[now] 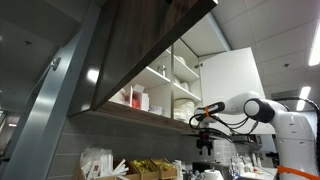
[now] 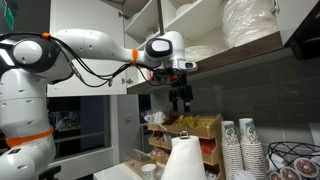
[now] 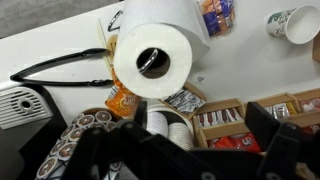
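Note:
Seen from above in the wrist view, a white paper towel roll (image 3: pixel 183 75) stands on the counter with a metal rod end in its core. My gripper is open over this area, its dark fingers wide apart with nothing between them. Exterior view 2 has the gripper (image 2: pixel 181 102) pointing down above the top of the roll (image 2: pixel 184 160), with clear air between. From exterior view 1 the gripper (image 1: pixel 204 141) appears small, below the cabinet.
Stacked paper cups (image 2: pixel 251 145) and a wooden organizer (image 2: pixel 205 128) of packets stand by the wall. Coffee pods (image 3: pixel 75 145), a black-handled item (image 3: pixel 60 65) and a cup (image 3: pixel 300 24) surround the roll. The overhead cabinet (image 1: pixel 150 85) hangs above the counter.

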